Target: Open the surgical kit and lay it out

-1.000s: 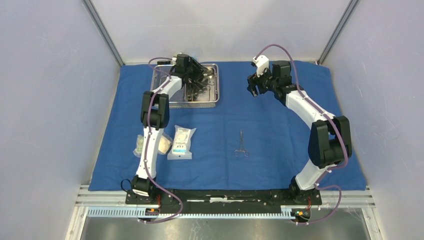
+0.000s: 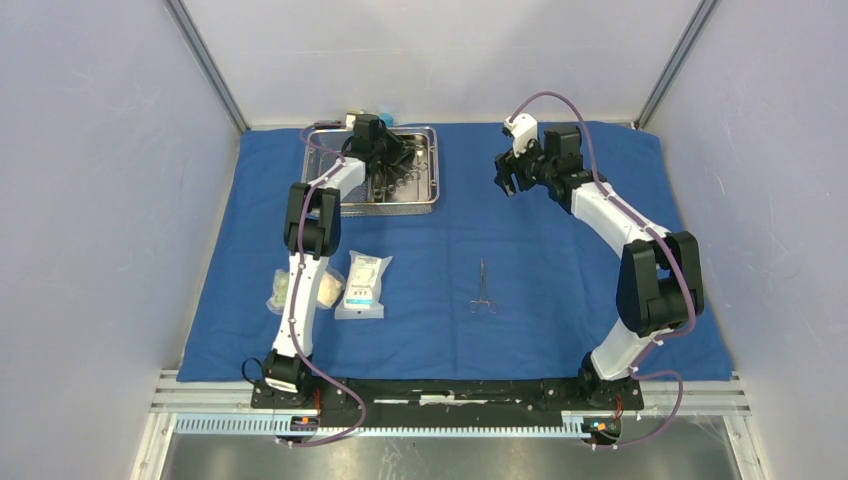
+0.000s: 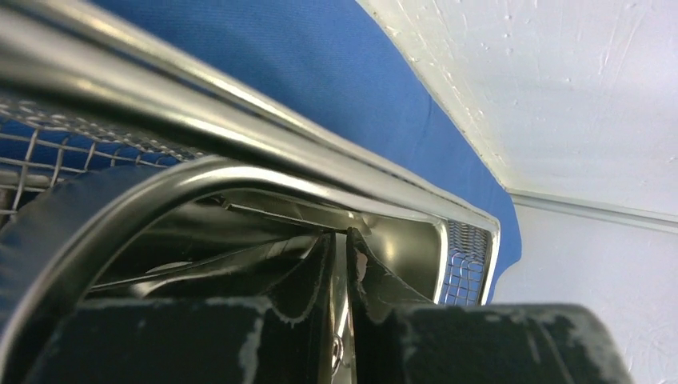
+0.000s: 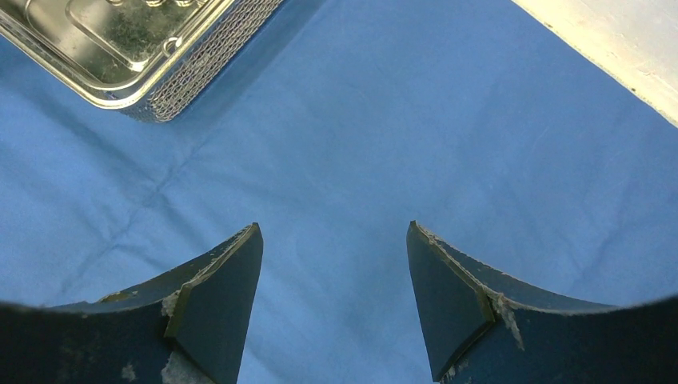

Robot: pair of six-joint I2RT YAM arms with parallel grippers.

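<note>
The metal instrument tray (image 2: 434, 170) stands at the back left of the blue cloth, with several ringed instruments (image 2: 405, 183) in it. My left gripper (image 2: 402, 155) reaches down into the tray. In the left wrist view its fingers (image 3: 376, 296) are close together, and a narrow strip of a metal instrument (image 3: 340, 288) shows in the slit between them; whether they grip it is hidden. A ring handle (image 3: 337, 352) appears just below. My right gripper is open above bare cloth, right of the tray, with nothing between its fingers. A ringed clamp (image 2: 483, 302) lies alone on the cloth.
A white labelled packet (image 2: 362, 285) and a clear bag of pale material (image 2: 329, 288) lie by the left arm. The back wall (image 2: 470, 60) stands close behind the tray. The centre and right of the cloth (image 2: 560, 300) are mostly bare.
My left gripper has moved slightly toward the front of the table inside the tray, and its fingers look closer together. The right arm has stayed practically still.
</note>
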